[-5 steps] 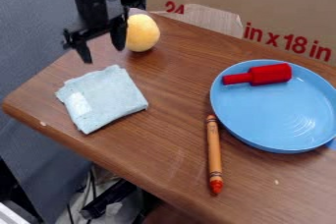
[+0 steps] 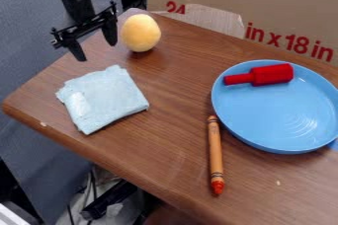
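Observation:
The black gripper (image 2: pixel 90 39) hangs at the upper left, over the table's left part, above and behind a folded pale blue cloth (image 2: pixel 102 98). Its fingers are apart with nothing visible between them. A yellow round object (image 2: pixel 140 33) sits just right of it. A light blue plate (image 2: pixel 278 118) on the right holds a red cylinder with a handle (image 2: pixel 270 74). An orange crayon (image 2: pixel 215 155) lies upright in the view, left of the plate.
The wooden table (image 2: pixel 165 170) has free room in its middle. A cardboard box (image 2: pixel 251 2) stands along the back. The left table edge borders a grey area.
The gripper has risen slightly and shifted a little left over the last second. The objects on the table have not moved.

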